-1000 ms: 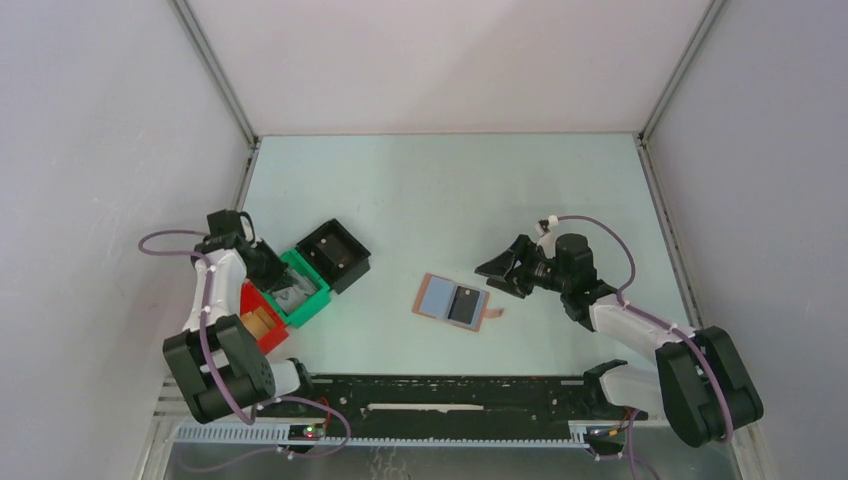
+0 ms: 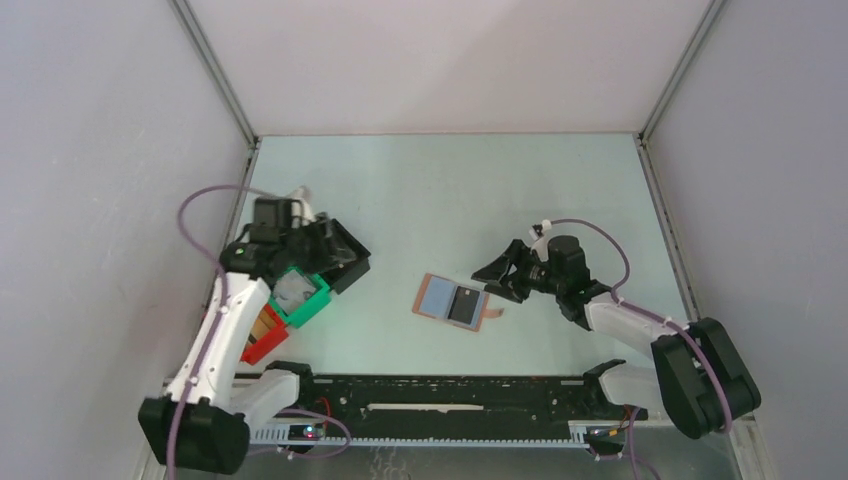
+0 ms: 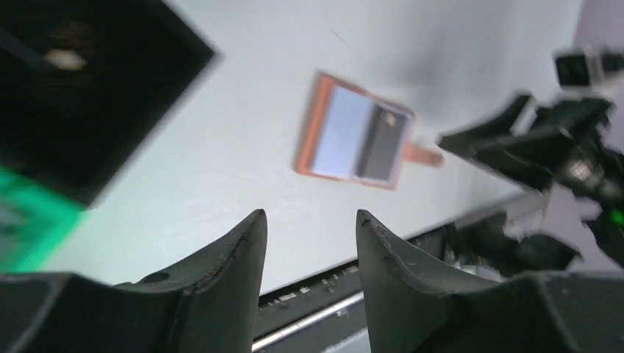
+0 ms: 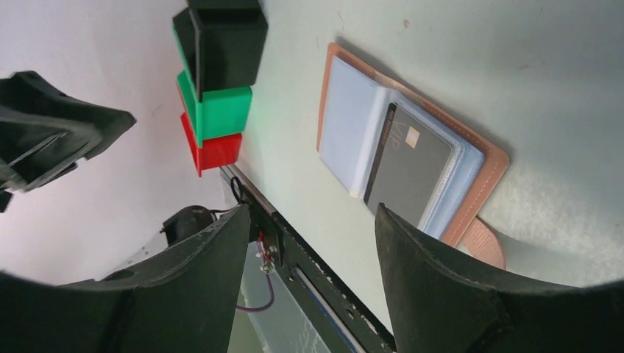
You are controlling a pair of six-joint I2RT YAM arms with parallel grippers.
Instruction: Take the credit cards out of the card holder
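Observation:
The brown card holder [image 2: 418, 305] lies spread flat on the table, its clear sleeves [image 4: 346, 110] facing up. A dark grey card [image 4: 408, 163] sits in the sleeve on the right side, and a brown tab [image 4: 486, 243] sticks out at that edge. Over the bins at the left is my left gripper [image 2: 330, 245], open and blurred, with empty space between its fingers. My right gripper [image 2: 484, 284] hangs open close to the tab side of the holder. In the right wrist view nothing lies between its fingers.
Black [image 2: 352, 270], green [image 2: 312, 307] and red [image 2: 265, 347] bins form a diagonal row at the left, the black one partly covered by the left gripper. Clear table lies behind the holder and between it and the bins.
My left arm has swung from over the red and green bins rightward and up, to above the black bin. The right gripper has shifted very slightly toward the holder, which has stayed put.

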